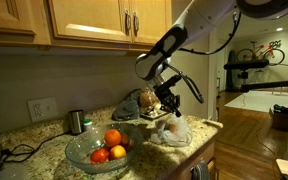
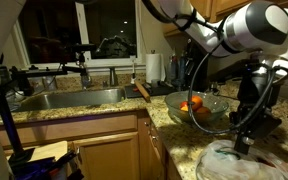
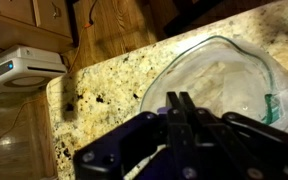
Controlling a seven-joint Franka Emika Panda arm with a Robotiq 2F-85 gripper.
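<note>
A clear, crumpled plastic bag (image 1: 171, 134) lies on the speckled counter near its front edge. Its pale, rumpled film (image 2: 246, 165) fills the lower right of the second exterior view. From the wrist, the bag (image 3: 216, 78) shows a round outline with a green patch at its right side. My gripper points down at the bag, its dark fingers together. Whether any thin plastic is caught between them cannot be made out. Seen from the side, the gripper (image 2: 241, 147) is right at the top of the bag.
A glass bowl (image 1: 79, 151) with several orange and red fruits stands left of the bag. Behind sit bagged goods (image 1: 147, 98) against the wall. A sink (image 2: 69, 98) lies farther along the counter. Bare countertop (image 3: 109, 88) shows beside the bag.
</note>
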